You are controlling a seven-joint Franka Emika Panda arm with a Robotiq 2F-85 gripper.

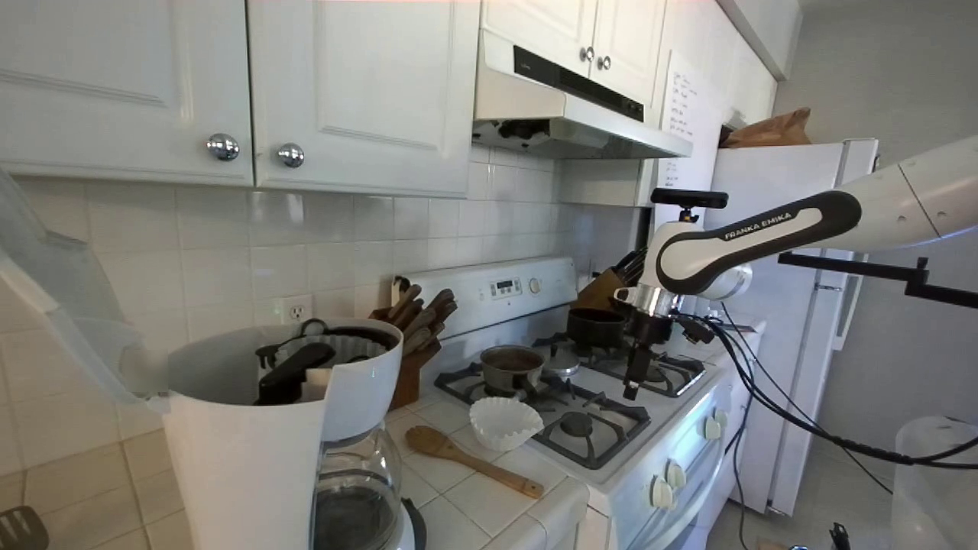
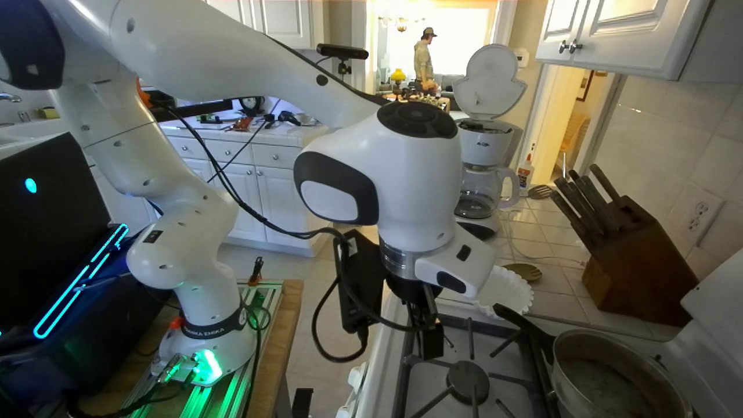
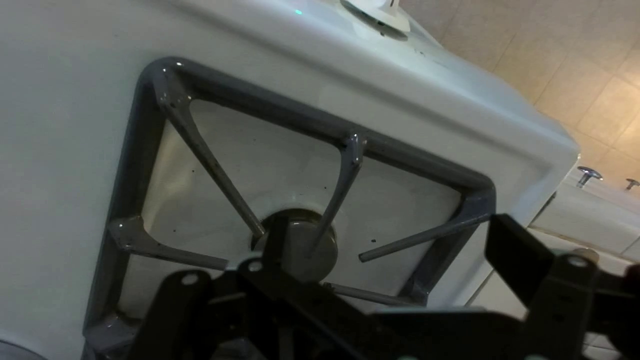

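Observation:
My gripper is open over the stove, its two dark fingers wide apart and only the burner grate showing between them. In the first exterior view it hangs point-down above the stove's front side. A white paper coffee filter (image 1: pixel 505 422) sits on the counter edge beside the stove, partly hidden by my arm in the second exterior view. Near it lies a wooden spoon (image 1: pixel 472 460). The white coffee maker (image 1: pixel 247 458) has its lid raised; a fluted filter and a black handle show in its top, and its glass carafe (image 1: pixel 359 495) sits below.
A small metal pot (image 1: pixel 511 368) stands on a back burner, its handle reaching out in the second exterior view. Farther along is a dark pot (image 1: pixel 594 327). A knife block (image 2: pixel 641 268) stands by the wall. The front burner grate (image 3: pixel 270 111) is bare.

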